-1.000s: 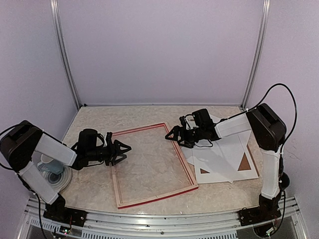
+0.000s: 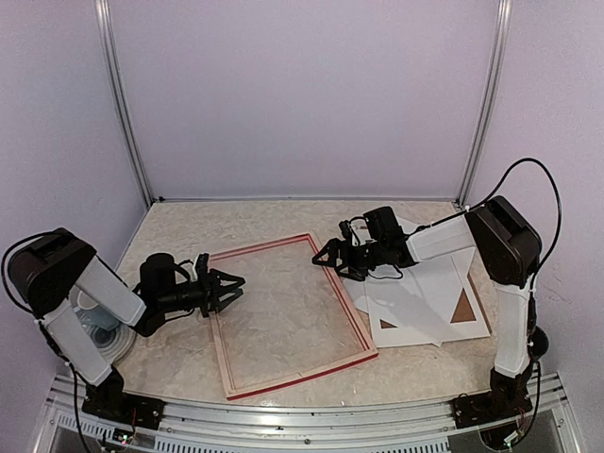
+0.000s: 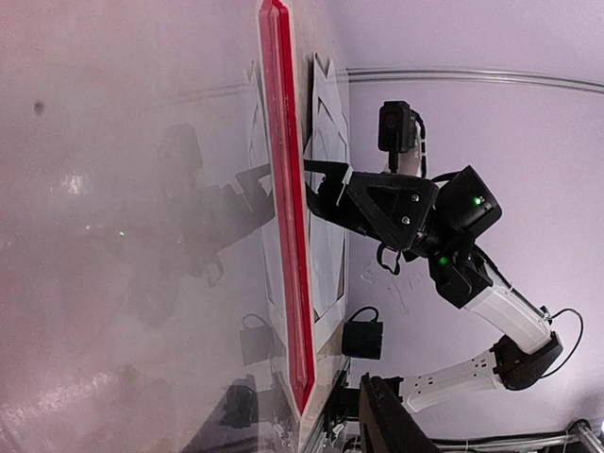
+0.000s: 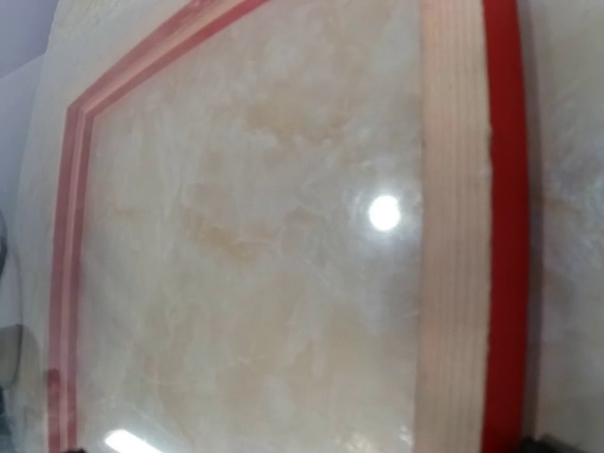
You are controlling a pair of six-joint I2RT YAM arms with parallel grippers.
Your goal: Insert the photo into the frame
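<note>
A red-edged wooden frame (image 2: 293, 376) with a clear, reflective pane lies tilted in the middle of the table; its red edge (image 3: 293, 226) and wooden border (image 4: 453, 217) show in the wrist views. My left gripper (image 2: 226, 288) is over the frame's left border, partly open, its tips low in the left wrist view; whether anything is between them is unclear. My right gripper (image 2: 330, 257) is at the right border near the back corner, open as far as shows. White sheets (image 2: 420, 297) lie right of the frame, partly under the right arm.
A white coiled item with a pale jug (image 2: 99, 321) sits at the far left, behind the left arm. The back strip of table (image 2: 236, 215) is clear. Walls enclose the sides and back.
My left gripper has moved slightly toward the front and left, and the frame has shifted slightly with it. The right arm has stayed still.
</note>
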